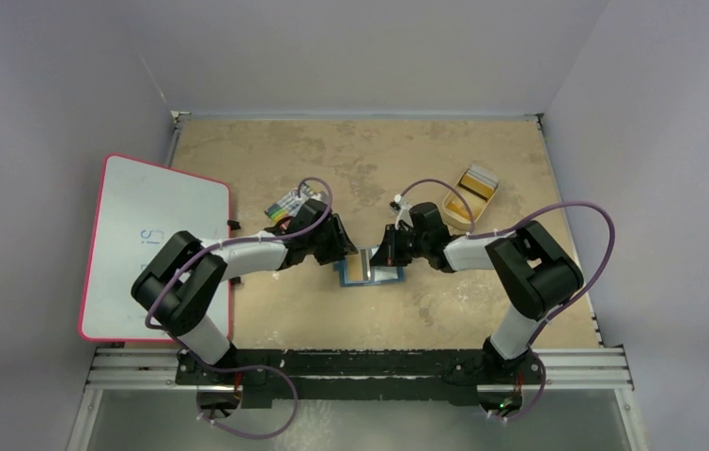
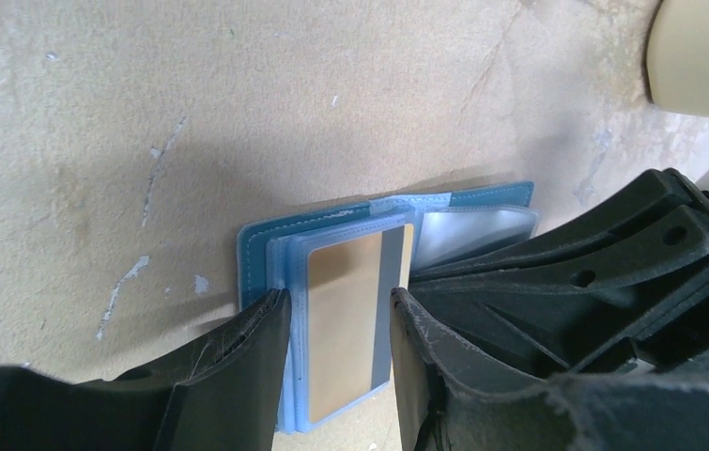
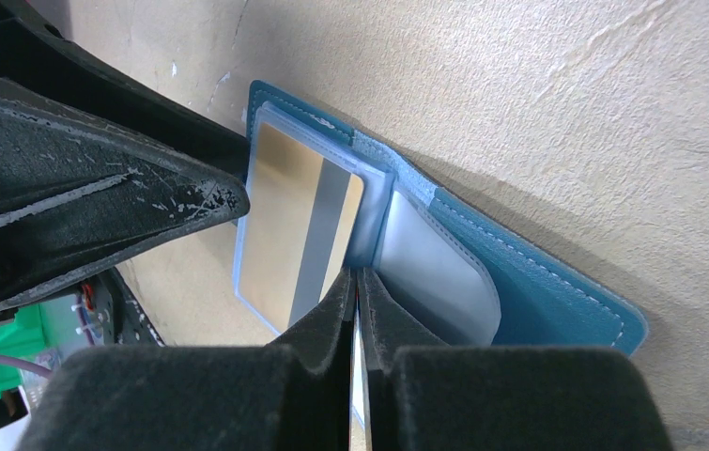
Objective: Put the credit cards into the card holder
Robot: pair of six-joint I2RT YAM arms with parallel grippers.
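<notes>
The blue card holder (image 1: 355, 284) lies open on the table between my two arms. In its left clear sleeve rests a gold card (image 2: 346, 310) with a grey stripe, seen in both wrist views. The right clear sleeve (image 3: 430, 272) looks empty and bulges up a little. My left gripper is open over the left half, one finger near the sleeve's outer edge, the other at the striped side of the card. My right gripper is shut at the holder's middle, pinching the edge of the clear sleeve; its tips hide the exact grip.
A cream box (image 1: 456, 209) with gold cards stands at the back right. Behind my left arm lies a colourful item (image 1: 286, 204). A whiteboard (image 1: 153, 254) covers the left side. The back middle and front of the table are clear.
</notes>
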